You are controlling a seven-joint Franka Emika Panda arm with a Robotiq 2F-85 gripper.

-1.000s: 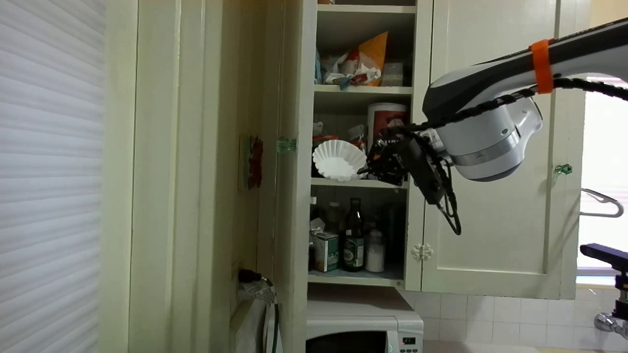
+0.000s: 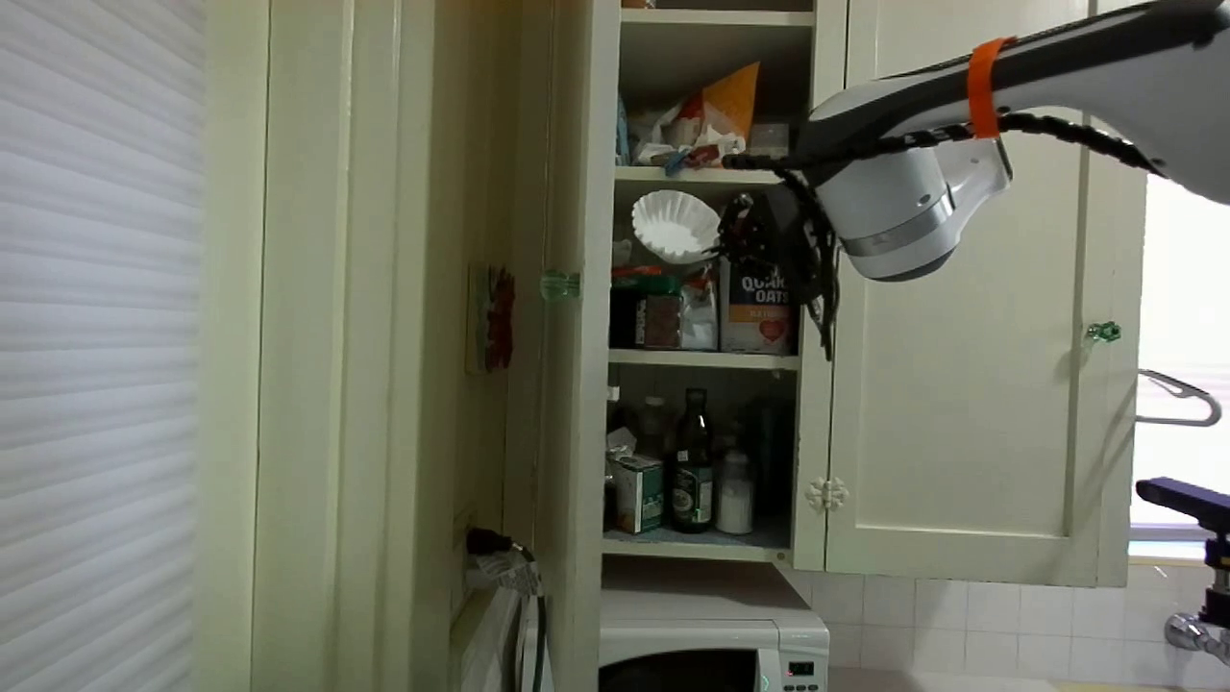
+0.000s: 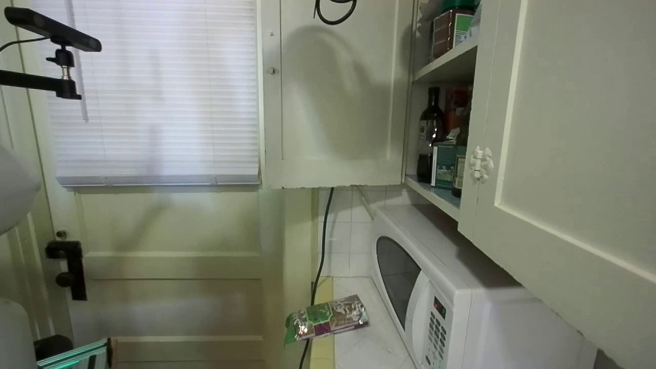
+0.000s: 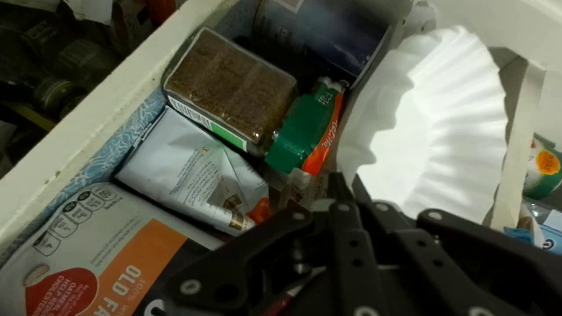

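A white fluted paper filter [image 2: 676,226] is up in front of the cabinet's middle shelf, its open side facing out. My gripper [image 2: 724,244] is shut on the edge of this filter. In the wrist view the filter [image 4: 448,126] spreads to the right of the gripper's closed fingertips [image 4: 338,184], and the thin paper runs down behind them. The filter and the arm do not show in full in exterior view 2.
On the middle shelf stand an oats canister [image 2: 756,306], a green-lidded jar [image 4: 229,87] and a white packet [image 4: 192,171]. Bottles [image 2: 692,461] fill the shelf below. Bags [image 2: 703,121] lie on the shelf above. The cabinet door [image 2: 969,346] hangs open at left.
My gripper has risen and moved a little inward, and the filter has come up with it. The green-lidded jar and the oats label now show beneath.
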